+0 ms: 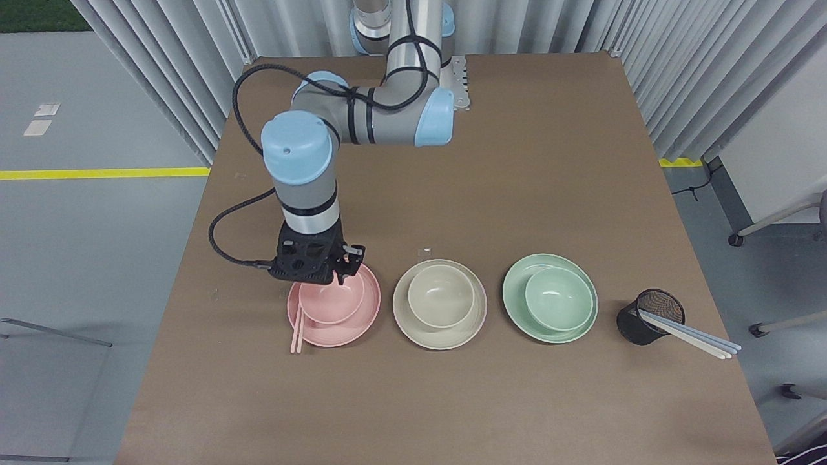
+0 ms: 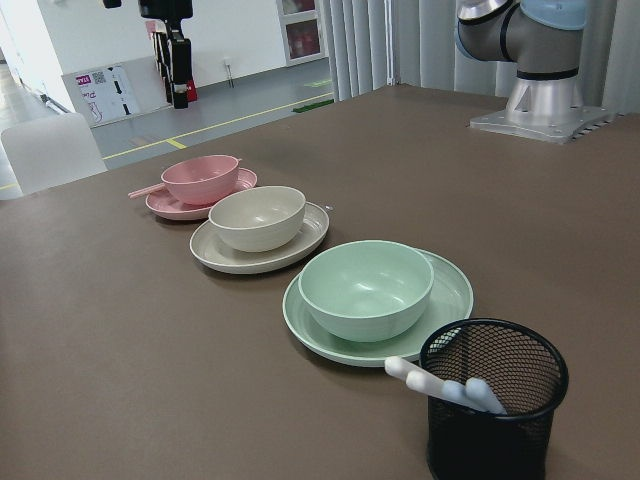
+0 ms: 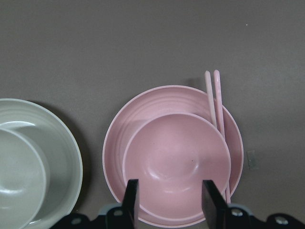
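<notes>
My open gripper hangs over the pink bowl (image 3: 176,157), which sits on a pink plate (image 3: 116,148) with two pink chopsticks (image 3: 218,95) lying along one side. In the front view the gripper's black housing (image 1: 310,252) covers the upper part of that set; in the left view it is high above the table. Nothing shows between the fingers. Beside the pink set are a cream bowl (image 1: 440,294) on a cream plate (image 1: 440,337) and a green bowl (image 1: 558,298) on a green plate (image 1: 517,287).
A black mesh cup (image 1: 636,325) holding light grey and white chopsticks (image 1: 698,341) stands at the right. The front of the table (image 1: 434,411) and the area behind the plates are clear.
</notes>
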